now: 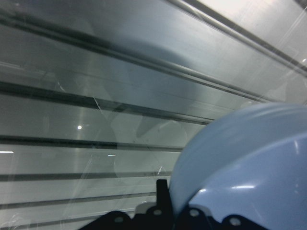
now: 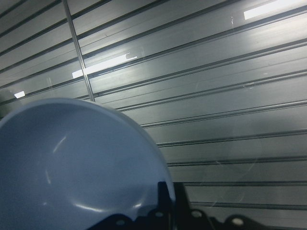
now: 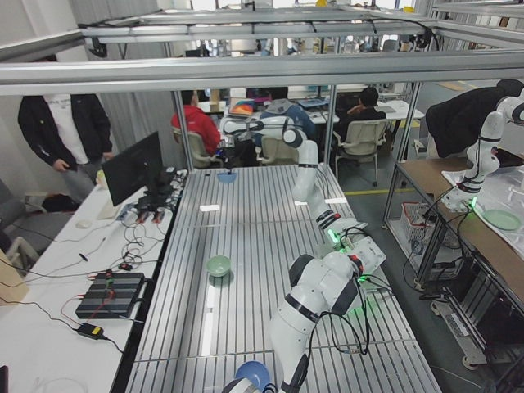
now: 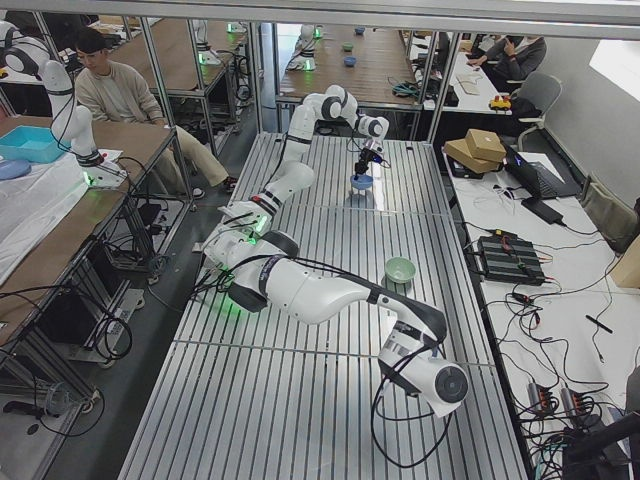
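Note:
A green bowl (image 3: 219,264) (image 4: 399,268) stands on the slatted metal table. At the far end, a blue bowl (image 3: 228,178) (image 4: 362,182) hangs from an arm's gripper (image 4: 364,169). A second blue bowl (image 3: 252,372) is at the near end, partly behind the other arm in the camera left view. In the left wrist view a blue bowl (image 1: 247,177) sits between the fingers of my left gripper at its rim. In the right wrist view my right gripper likewise has a blue bowl's rim (image 2: 148,143) between its fingers.
The slatted table (image 3: 188,311) is largely clear around the green bowl. A side desk (image 3: 41,344) holds a monitor, black boxes and cables. Another bench (image 3: 430,176) with an arm stands on the other side, and aluminium frame bars cross overhead.

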